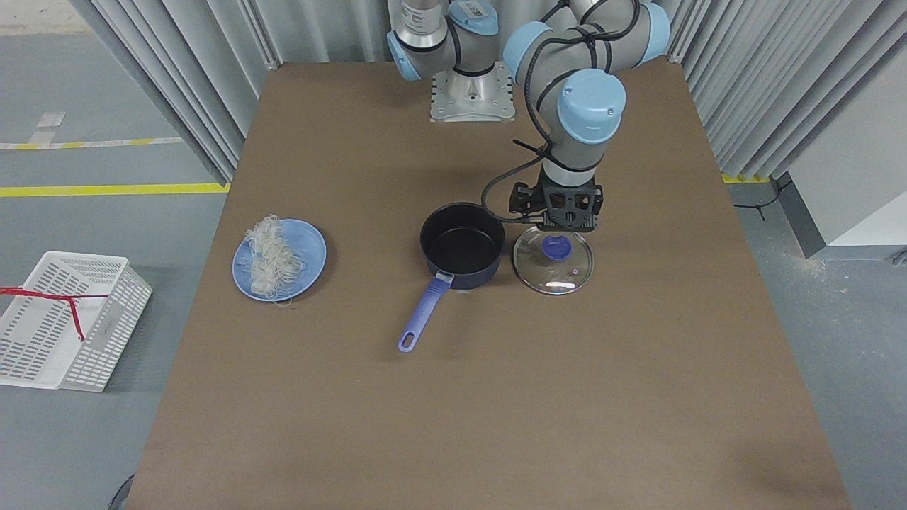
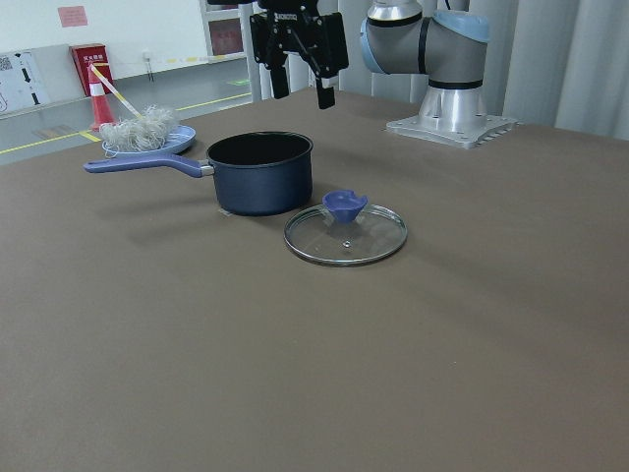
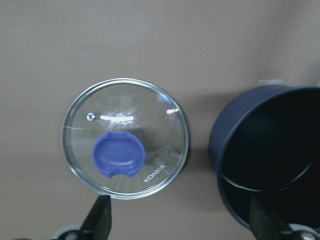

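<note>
A dark blue saucepan with a lilac handle stands on the brown table. Just right of it lies a glass lid with a blue knob, flat on the table. My gripper is raised above and behind the lid and pan; in the wrist view its fingers are wide apart at the bottom edge, nothing between them.
A blue plate holding pale shredded strands sits to the left. The base of my own arm is at the back. The front and right of the table are bare.
</note>
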